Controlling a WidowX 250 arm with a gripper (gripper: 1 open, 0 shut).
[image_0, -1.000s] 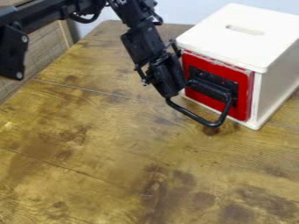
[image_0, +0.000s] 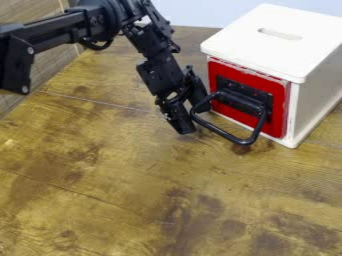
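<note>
A white box (image_0: 281, 45) with a red front panel (image_0: 267, 84) stands at the upper right, with a black door and bar handle (image_0: 243, 140) on that front, the handle reaching out and down toward the table. My black gripper (image_0: 185, 112) is low at the left of the box's front, beside the left end of the handle, close to the table. Its fingers are dark against the dark handle, so whether they touch it is unclear.
The wooden table (image_0: 120, 190) is clear to the left and in front of the box. A pale wall runs behind, with a wooden edge at the upper left.
My gripper has moved down toward the table and slightly left of where it was at the handle. The box looks unmoved.
</note>
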